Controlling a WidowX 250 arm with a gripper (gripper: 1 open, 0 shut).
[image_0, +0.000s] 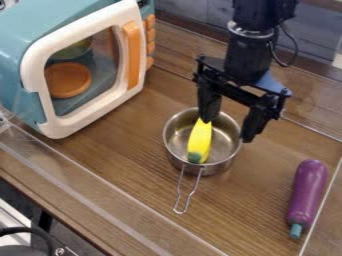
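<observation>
My black gripper hangs over a steel pot with a long wire handle, its two fingers spread wide and open at the rim's height or a little above. A yellow object with a green end, like a corn or banana, lies in the pot just below the left finger as seen from the camera.
A teal toy microwave with its door closed stands at the left, an orange plate inside. A purple eggplant-like object lies at the right. The wooden table is clear below the microwave.
</observation>
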